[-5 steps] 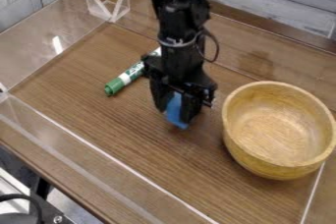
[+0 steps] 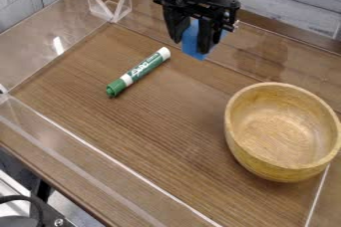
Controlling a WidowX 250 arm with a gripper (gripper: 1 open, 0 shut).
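My black gripper (image 2: 196, 24) is high at the back centre of the camera view, shut on a blue object (image 2: 197, 38) held above the wooden table (image 2: 134, 151). A white-and-green tube (image 2: 138, 74) lies left of centre. An empty yellow oval bowl (image 2: 282, 131) rests at the right, below and to the right of the gripper.
A clear frame-like item (image 2: 110, 2), hard to make out, stands at the back left. The middle and front of the table are clear, apart from a dark cable at the lower left corner.
My gripper has risen and moved toward the back, carrying the blue object away from the middle of the table. The bowl and tube look unmoved.
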